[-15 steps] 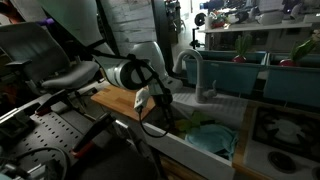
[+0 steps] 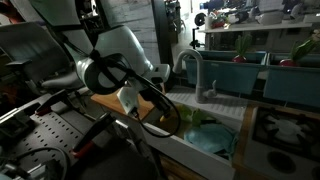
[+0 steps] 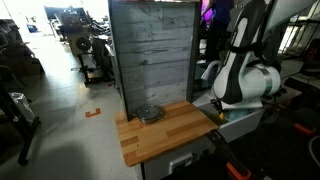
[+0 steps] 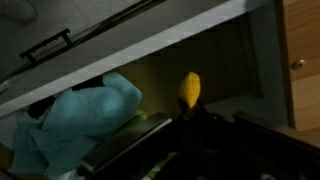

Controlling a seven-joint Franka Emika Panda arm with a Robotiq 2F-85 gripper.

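A slim yellow-orange object (image 4: 190, 90) sticks out from between the dark fingers of my gripper in the wrist view. The gripper is shut on it; its lower part is hidden by the fingers. Beneath is an open drawer (image 4: 120, 55) with a light rim and a dark, mostly bare floor. A crumpled teal cloth (image 4: 85, 120) lies at one end of the drawer, with something green beside it. In exterior view 1 the teal cloth (image 2: 212, 138) is at the drawer's right end, and the white arm (image 2: 120, 65) leans over its left end.
The wooden worktop (image 3: 165, 132) borders the drawer and bears a metal bowl or strainer (image 3: 148, 112). Behind the drawer stand a pale faucet (image 2: 198, 72) and teal planters (image 2: 222, 75). A stove (image 2: 283, 135) is on the right.
The white arm has swung to the left and tilted over the drawer's near-left part. The teal cloth stays at the right end of the drawer.
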